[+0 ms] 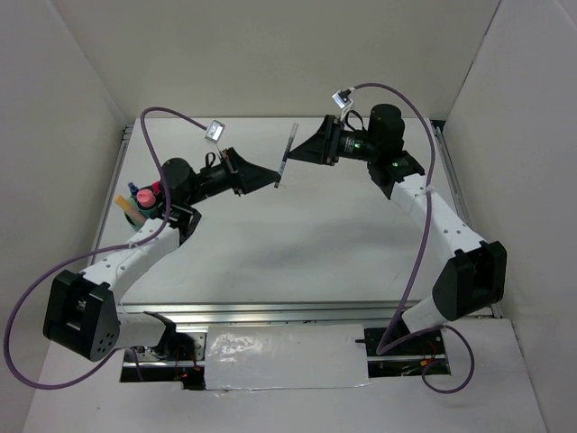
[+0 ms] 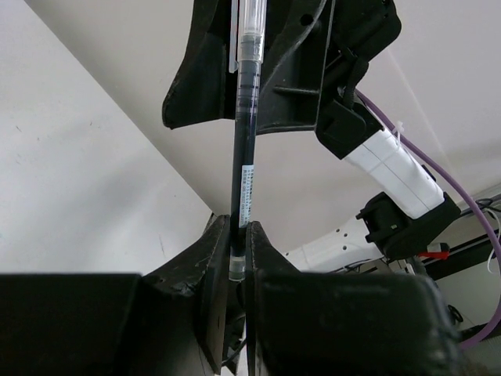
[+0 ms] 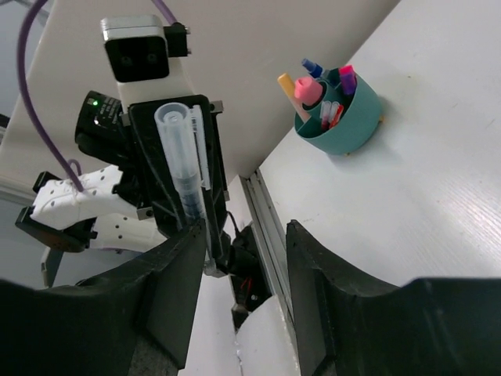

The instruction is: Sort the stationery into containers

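A dark pen with a clear cap (image 1: 288, 144) (image 2: 246, 141) stands upright, its lower end held in my shut left gripper (image 1: 274, 180). My right gripper (image 1: 294, 155) is at the pen's upper part, its fingers apart; in the right wrist view the pen (image 3: 180, 164) appears at the left finger, and I cannot tell whether they touch. At the left of the table a teal container (image 3: 352, 125) holds markers and other stationery, partly hidden by the left arm in the top view (image 1: 133, 215).
The white table (image 1: 297, 244) is clear in the middle and front. Walls stand at the back and both sides, and a metal rail (image 1: 270, 308) runs along the front edge.
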